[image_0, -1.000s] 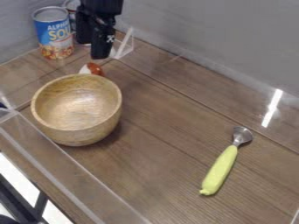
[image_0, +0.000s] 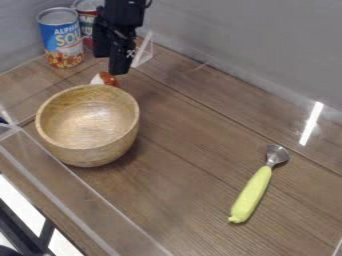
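Note:
My black gripper (image_0: 118, 60) hangs at the upper left of the camera view, open, just above a small orange-red object (image_0: 104, 80) on the wooden counter. A tan wooden bowl (image_0: 87, 135) sits in front of it. Two cans stand behind: an Alpha soup can (image_0: 62, 38) and a red-labelled can (image_0: 88, 15), partly hidden by the gripper.
A yellow-handled utensil (image_0: 250, 195) with a metal head lies on the right of the counter (image_0: 187, 160). Clear walls border the counter at the back and left. The middle and right are mostly free.
My gripper has moved a little downward, toward the small orange-red object. The bowl, cans and utensil have stayed where they were.

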